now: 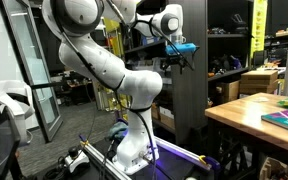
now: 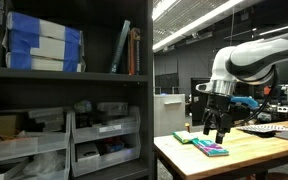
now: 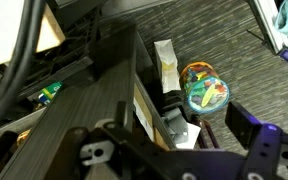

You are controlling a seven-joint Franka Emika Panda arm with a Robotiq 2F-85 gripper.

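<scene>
My gripper (image 1: 181, 64) hangs high in front of the dark shelf unit, its fingers pointing down. In the wrist view the dark fingers (image 3: 102, 147) stand wide apart on either side, so the gripper is open with nothing between them. Below it, well out of reach, a round container of colourful bits (image 3: 204, 88) rests near the floor. On the wooden table, apart from the gripper, lie a pink and teal flat item (image 2: 210, 147) and a green item (image 2: 172, 125) behind it.
The dark shelf unit (image 1: 189, 100) stands close beside the hand. Storage bins (image 2: 104, 150) and blue-white boxes (image 2: 44, 45) fill shelves. The wooden table (image 1: 246, 112) is at the right, its near part bare. Cardboard boxes (image 1: 257, 82) stand behind it.
</scene>
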